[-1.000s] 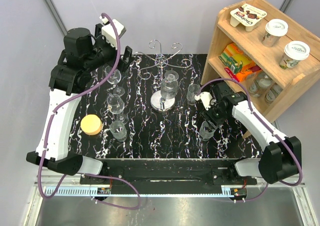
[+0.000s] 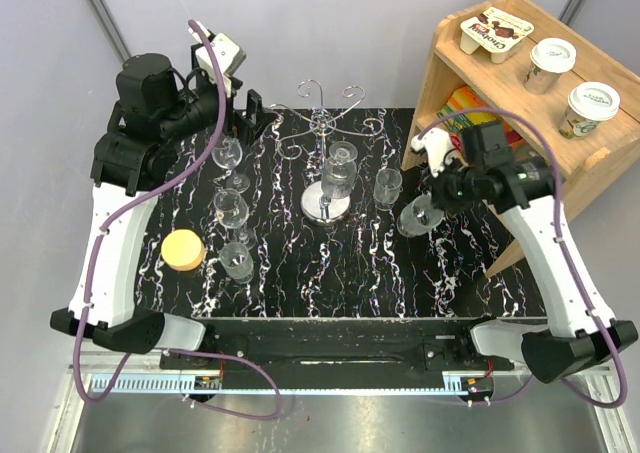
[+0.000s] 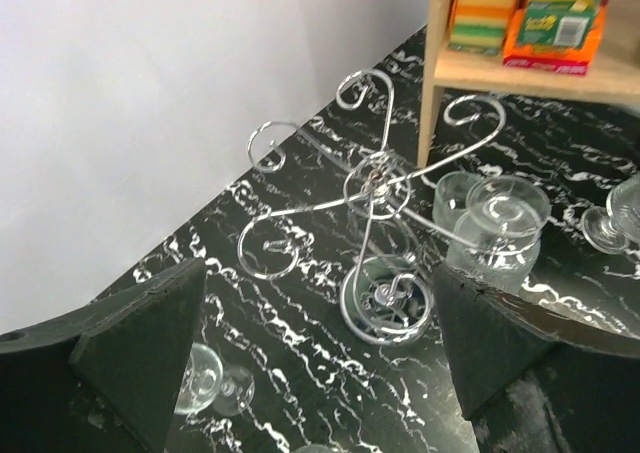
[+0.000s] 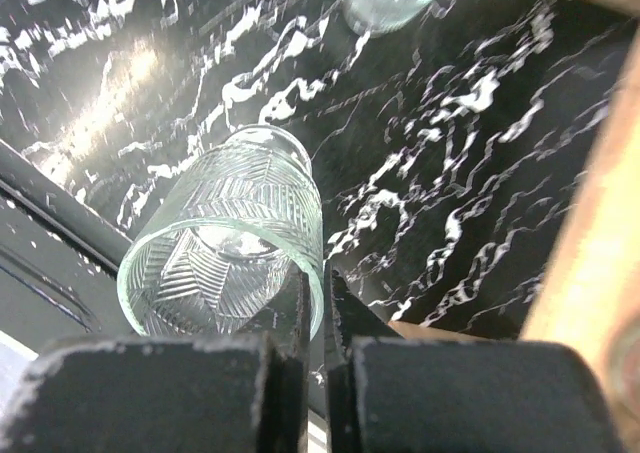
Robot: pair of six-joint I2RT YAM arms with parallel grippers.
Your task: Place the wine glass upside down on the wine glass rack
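Observation:
My right gripper [image 2: 438,193] is shut on the rim of a clear glass [image 2: 420,216] [image 4: 215,228], which hangs tilted beneath it near the right shelf; the right wrist view shows its patterned wall and open mouth. The chrome wine glass rack [image 2: 320,123] [image 3: 378,183] stands at the back centre, with an upside-down glass [image 2: 339,173] hanging on it. My left gripper [image 2: 250,121] is open, high at the rack's left, nothing between its fingers.
Several glasses, among them a wine glass [image 2: 231,209], stand at the left beside a yellow round object [image 2: 183,249]. Another glass [image 2: 387,187] is right of the rack. A wooden shelf [image 2: 450,48] fills the back right. The front centre tabletop [image 2: 330,283] is clear.
My right gripper has risen with the glass, which moved from the front right toward the back and tilted. My left arm shifted slightly.

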